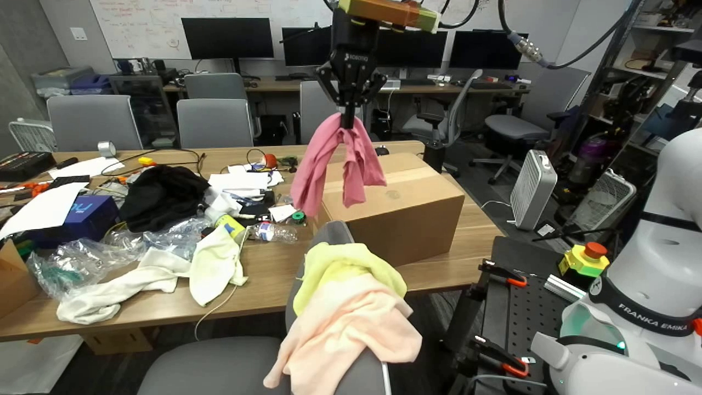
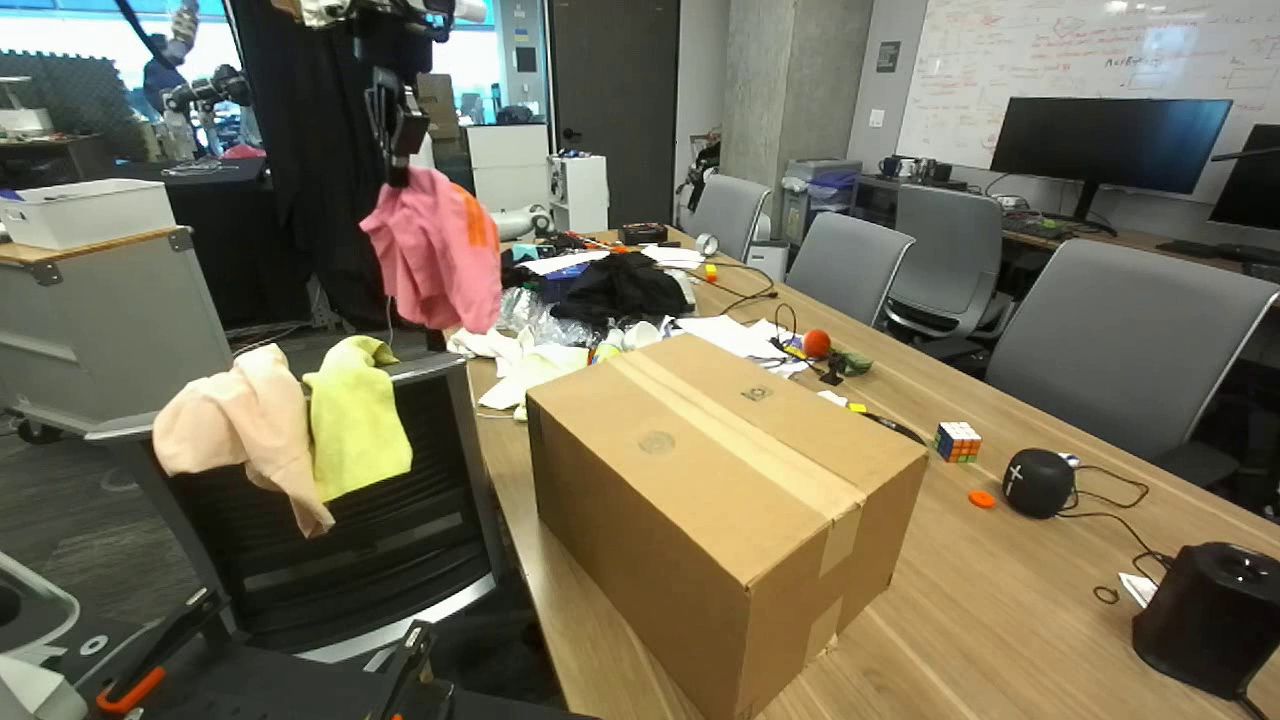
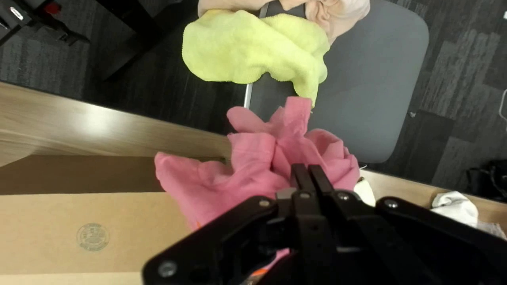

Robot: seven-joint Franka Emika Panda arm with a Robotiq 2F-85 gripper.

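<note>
A pink cloth (image 1: 343, 157) hangs in the air from my gripper (image 1: 347, 124), which is shut on its upper folds. In the wrist view the cloth (image 3: 266, 156) bunches around the closed fingertips (image 3: 300, 171). Below, a yellow cloth (image 1: 349, 264) and a peach cloth (image 1: 349, 329) lie draped over the top of a grey chair's backrest (image 2: 396, 528). Exterior view 2 shows the pink cloth (image 2: 434, 252) higher than both of these and clear of the chair, with an orange patch on its side.
A large closed cardboard box (image 2: 708, 444) occupies the near end of the wooden table (image 1: 270, 283). White cloths (image 1: 214, 266), a black cloth (image 1: 163, 201), plastic wrap and papers clutter the other part. More chairs (image 2: 852, 258) line the far side.
</note>
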